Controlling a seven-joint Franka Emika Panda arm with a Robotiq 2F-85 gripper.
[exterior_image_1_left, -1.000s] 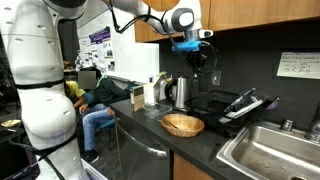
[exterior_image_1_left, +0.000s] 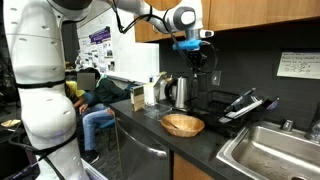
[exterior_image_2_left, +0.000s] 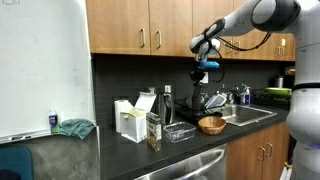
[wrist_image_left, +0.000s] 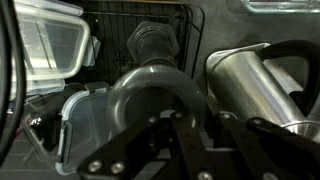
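Note:
My gripper (exterior_image_1_left: 196, 58) hangs high over the counter, close under the wall cabinets. In the wrist view it is shut on a dark object (wrist_image_left: 154, 42) with a smooth grey rounded rim (wrist_image_left: 122, 98) and a narrower black ribbed end; I cannot tell exactly what it is. The fingers hide part of the object. Below it, in the wrist view, lies a black wire rack (wrist_image_left: 190, 22) with clear glass containers (wrist_image_left: 45, 50) to the left. A steel kettle (wrist_image_left: 235, 85) stands to the right.
A wicker bowl (exterior_image_1_left: 182, 125) sits near the counter's front edge. A black dish rack (exterior_image_1_left: 240, 108) stands between it and the sink (exterior_image_1_left: 268, 152). Boxes (exterior_image_2_left: 132, 122) stand further along the counter. The cabinets (exterior_image_1_left: 255, 12) are close behind the arm.

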